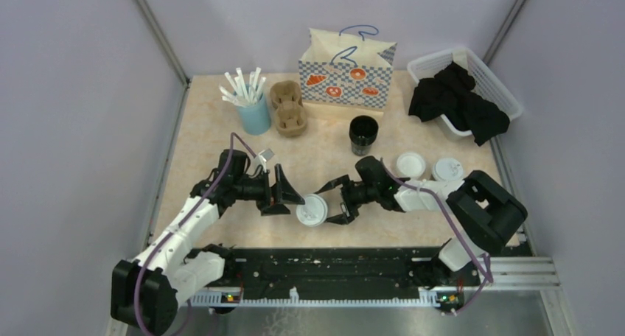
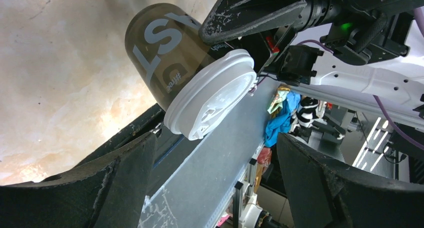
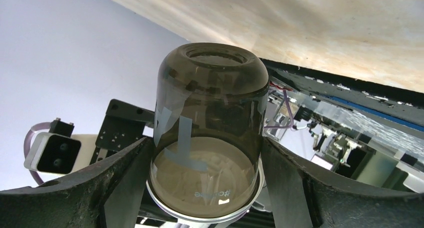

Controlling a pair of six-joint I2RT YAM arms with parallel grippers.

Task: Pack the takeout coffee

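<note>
A dark see-through coffee cup [image 3: 210, 103] with a white lid hangs tilted near the table's front edge, its base ring showing in the right wrist view. My right gripper [image 1: 321, 206] is shut on this cup, one finger against each side. Left of the lid, my left gripper [image 1: 295, 205] stands open, nothing between its fingers. In the left wrist view the lid lies just beyond the gap between those fingers. A brown cup carrier [image 1: 290, 118] and a checkered paper bag [image 1: 332, 82] stand at the back.
A second dark cup [image 1: 363, 138] stands open in front of the bag. Two white lids lie at the right. Straws fill a blue holder [image 1: 254, 116]; a white basket [image 1: 495, 89] holds black cloth.
</note>
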